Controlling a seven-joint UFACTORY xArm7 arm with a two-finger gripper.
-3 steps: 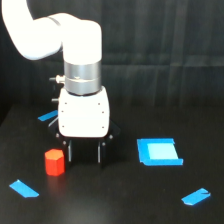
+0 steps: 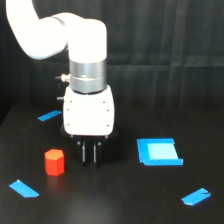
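An orange-red block [image 2: 55, 162] sits on the dark table at the left. The white arm comes down from the upper left, and its gripper [image 2: 90, 152] points downward to the right of the block, apart from it in this view. Both dark fingers stand close together, with a narrow dark gap between them. No object shows in that gap, though the black background makes the fingertips hard to read. How far the tips are above the table cannot be told.
A blue-taped square [image 2: 147, 144] with a pale middle [image 2: 162, 151] lies on the table at the right. Blue tape strips lie at front left [image 2: 24, 188], front right [image 2: 196, 197] and back left [image 2: 49, 115]. The front middle is clear.
The fingers have drawn much closer together. The arm has shifted slightly to the right. The block and the tape have not moved.
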